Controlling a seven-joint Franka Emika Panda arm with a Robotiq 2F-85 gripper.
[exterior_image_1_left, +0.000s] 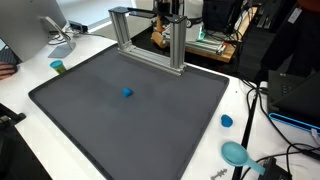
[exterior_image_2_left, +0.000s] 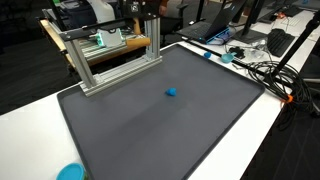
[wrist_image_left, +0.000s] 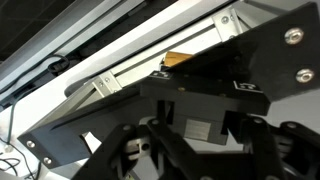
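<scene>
In the wrist view my gripper is shut on a dark block-like piece, which spans the space between its fingers. The piece lies over a black bar with screws, part of a rack; whether it touches the bar cannot be told. That rack stands at the back edge of the grey board, and its pale base rail shows in exterior view 2. A small blue object rests alone on the board. My fingers cannot be made out clearly in either exterior view.
A green-rimmed cup stands left of the board. To the right are a blue disc, a teal bowl-like item and dark cables. An orange-brown piece shows beside the bar. Most of the board is bare.
</scene>
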